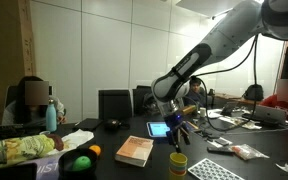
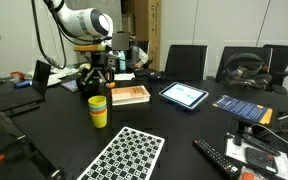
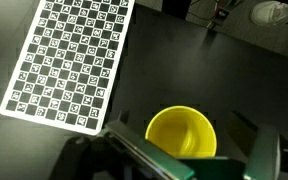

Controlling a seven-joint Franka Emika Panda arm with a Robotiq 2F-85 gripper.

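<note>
A yellow cup (image 1: 178,165) stands upright on the dark table; in exterior view 2 the cup (image 2: 99,112) shows yellow, orange and green bands, like a stack. My gripper is open, its fingers spread on either side of the cup's round mouth in the wrist view. From outside, the gripper (image 2: 96,82) appears above and slightly behind the cup, apart from it. How far the fingertips are from the rim is hard to judge.
Beside the cup lies a black-and-white patterned board (image 3: 69,60). A book (image 1: 135,150), a tablet (image 2: 183,95) and a black bowl (image 1: 77,163) sit around. At the right are a remote control (image 2: 216,157) and cables. Table between the cup and tablet is clear.
</note>
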